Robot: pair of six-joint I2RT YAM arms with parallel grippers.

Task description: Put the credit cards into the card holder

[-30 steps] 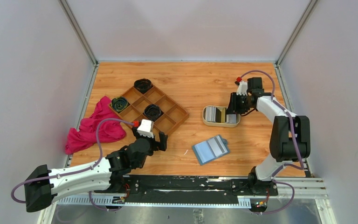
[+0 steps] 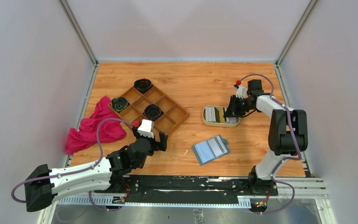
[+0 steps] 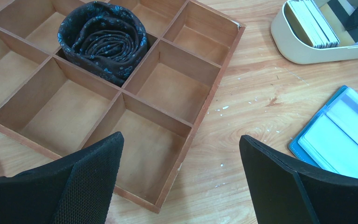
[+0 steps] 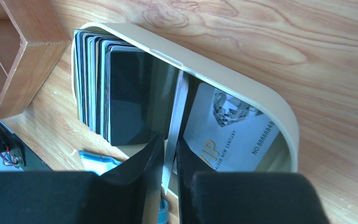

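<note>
The open card holder [image 4: 233, 91], a cream oval-ended box, stands on the table at the right. A stack of cards [image 4: 93, 84] is upright in its one end; a pale VIP card [image 4: 233, 135] leans in the other. Between them rises a thin pale striped edge [image 4: 176, 109]; whether it is cards or a divider I cannot tell. My right gripper reaches into the box, its fingers close on either side of that edge; whether they grip it is unclear. Over the table's left front, my left gripper is open and empty. A blue wallet-like holder [image 2: 210, 149] with pale panels lies in front of the box.
A wooden compartment tray [image 2: 177, 119] holding several rolled dark cloths stands at centre left, partly beneath my left gripper. Pink cloth [image 2: 93, 128] lies at its left. Bare table [image 2: 182, 74] shows behind the box.
My right gripper has shifted slightly left and forward over the box, with a small back-and-forth. The left arm, box and blue holder have stayed put.
</note>
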